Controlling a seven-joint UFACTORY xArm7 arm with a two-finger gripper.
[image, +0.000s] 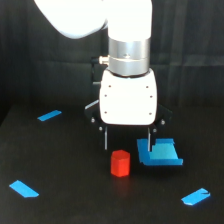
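Observation:
A small red block (120, 163) sits on the dark table in the middle of the view. Above and slightly behind it in the picture, my gripper (128, 145) points down with its two thin fingers spread wide apart. Nothing shows between them, and the block appears clear of both. To the right of the block is a blue square piece (159, 153) with a raised rim, perhaps a shallow tray. Its upper left part is close to the right finger in the picture; their distance in depth is hard to tell.
Flat blue strips lie on the table: one at the back left (49, 115), one at the front left (23, 189) and one at the front right (196, 197). Otherwise the dark surface looks free.

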